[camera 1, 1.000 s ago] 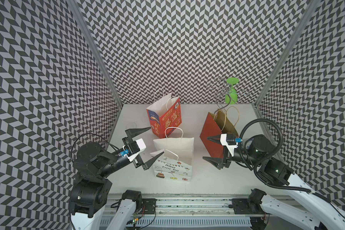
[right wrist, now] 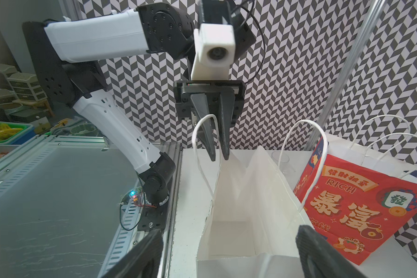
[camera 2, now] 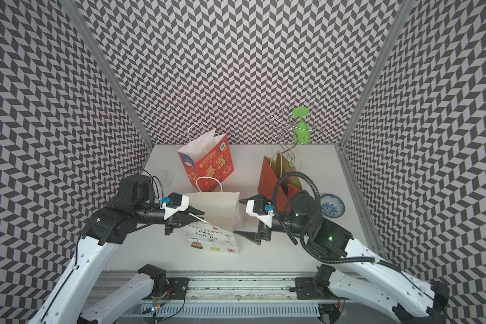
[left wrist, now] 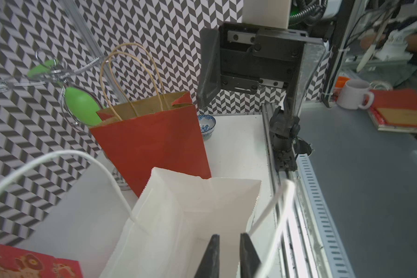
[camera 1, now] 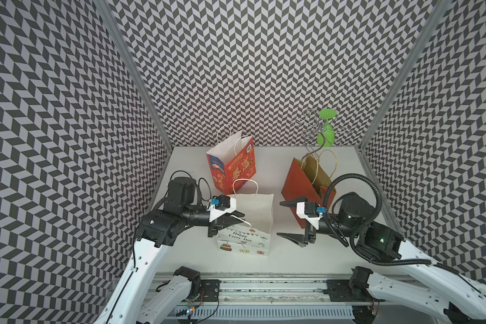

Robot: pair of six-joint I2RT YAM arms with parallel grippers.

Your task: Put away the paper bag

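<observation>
A white paper bag (camera 1: 245,245) printed "Happy Every Day" stands upright at the table's front middle, its mouth open and one white handle (camera 1: 245,182) standing up. My left gripper is at the bag's left edge, fingers close together with a narrow gap. In the right wrist view the bag's other handle (right wrist: 197,148) passes in front of those fingers; whether they touch it I cannot tell. My right gripper (camera 1: 280,219) stands wide open at the bag's right side, nothing held. Behind are a red printed paper bag (camera 1: 235,164) and a plain red-brown paper bag (camera 1: 297,186), both upright.
At the back right stands a green rack (camera 1: 325,129) with metal arms. A blue-patterned bowl (camera 2: 332,206) sits right of the red-brown bag, and a clear glass item (camera 2: 163,177) is at the left. Bare table lies in front of the white bag.
My left gripper has moved right to the white bag and its fingers have narrowed. The right gripper has moved left toward the bag, still open. The bags stand where they were.
</observation>
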